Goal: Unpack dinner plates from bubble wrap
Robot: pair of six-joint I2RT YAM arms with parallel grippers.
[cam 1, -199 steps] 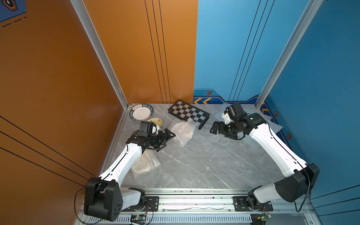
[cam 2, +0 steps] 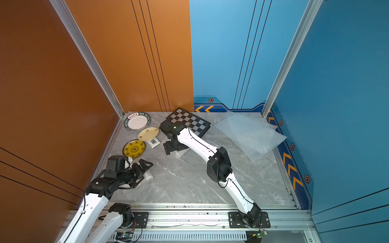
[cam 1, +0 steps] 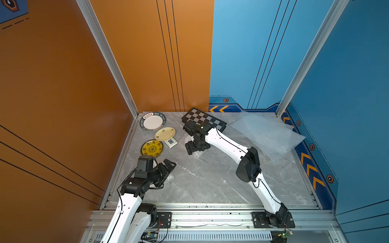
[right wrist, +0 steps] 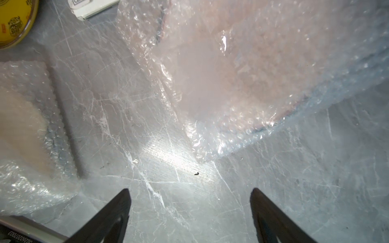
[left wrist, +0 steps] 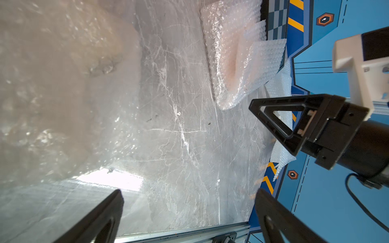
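One bubble-wrapped plate (right wrist: 243,68) lies at mid-table below the chessboard, with pinkish colouring showing through. A second wrapped plate (left wrist: 60,93), pale inside, lies at the near left, mostly covered by the left arm in the top views. My left gripper hangs open above this near package, nothing between its fingers. Over the middle package, my right gripper has its fingers apart and empty. Three bare plates stand along the left side: yellow patterned (cam 1: 152,148), cream (cam 1: 165,134) and white with a dark lettered rim (cam 1: 153,121).
Loose bubble wrap sheets (cam 1: 267,133) spread over the back right. A chessboard (cam 2: 188,121) lies at the back, partly behind the right arm. A small white card-like item (cam 2: 153,142) is beside the cream plate. The front middle and right of the table are clear.
My right gripper has swung left from the loose sheets to over the middle package. The left gripper has drawn back towards the front left, over the near package, uncovering the yellow plate.
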